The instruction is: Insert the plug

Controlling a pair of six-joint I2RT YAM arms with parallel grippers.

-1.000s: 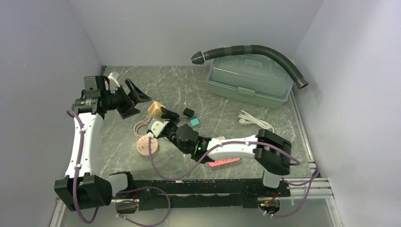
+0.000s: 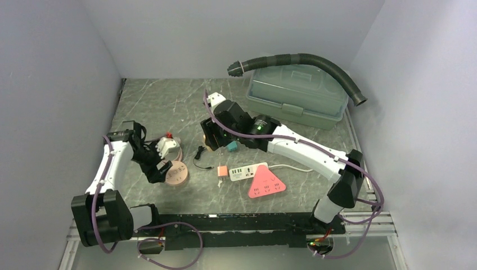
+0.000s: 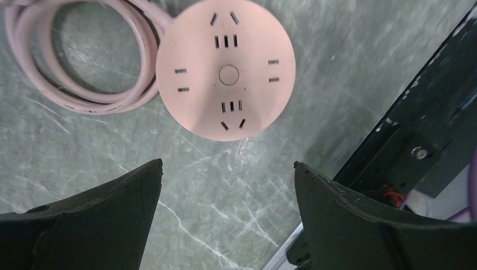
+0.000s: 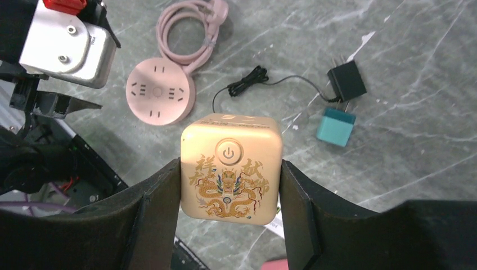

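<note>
A cream-gold plug block (image 4: 232, 169) with a dragon print and a power mark sits between the fingers of my right gripper, shut on it and held above the table. From above, only a sliver of this block shows under that gripper. The round pink socket (image 3: 225, 70) lies flat, with several slot groups on its top and its pink cord coiled beside it. My left gripper hangs over the table close to the socket, its fingers apart with nothing between them. In the top view it partly covers the socket's left side.
A black adapter (image 4: 346, 81) with a thin cable and a teal block (image 4: 336, 126) lie on the table. Further right are an orange plug (image 2: 223, 171), a white strip (image 2: 247, 171) and a pink triangular socket (image 2: 266, 183). The green box (image 2: 298, 93) stands at the back.
My left gripper has come down and toward the front, to the round socket. The right gripper has swung right with the block, away from the left one.
</note>
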